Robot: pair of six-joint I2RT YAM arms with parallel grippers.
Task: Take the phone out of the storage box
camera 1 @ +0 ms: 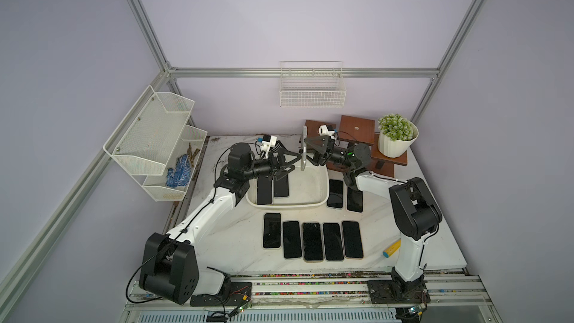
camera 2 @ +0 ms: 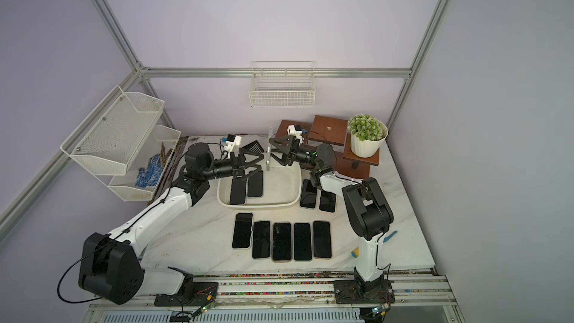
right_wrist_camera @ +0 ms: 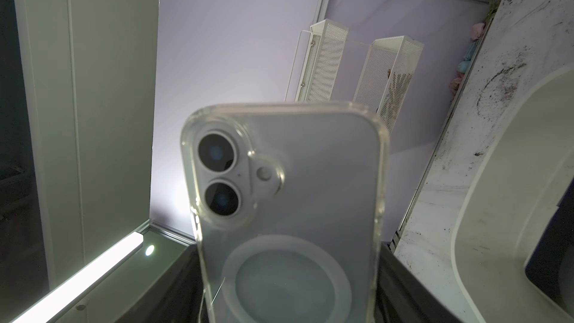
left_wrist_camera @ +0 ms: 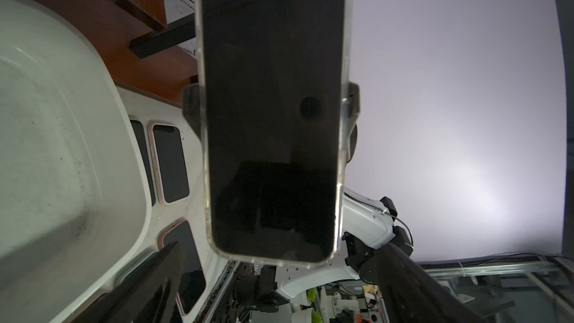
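A phone in a clear case (right_wrist_camera: 323,179) stands upright above the white storage box (camera 1: 281,206), and my right gripper (camera 1: 306,150) is shut on its sides. In the left wrist view that phone's black screen (left_wrist_camera: 272,113) faces me, with the right fingers (left_wrist_camera: 192,107) showing at its edges. My left gripper (camera 1: 297,161) is open just left of the phone, nothing between its fingers, and its fingers (left_wrist_camera: 143,281) point toward the screen. Two dark phones lie in the box's left part: one phone (camera 1: 264,193) at the left and another phone (camera 1: 281,187) beside it.
In front of the box lies a row of several phones (camera 1: 312,241), with two more, such as a phone (camera 1: 354,199), to its right. Brown wooden boxes (camera 1: 357,126) and a potted plant (camera 1: 395,137) occupy the back right.
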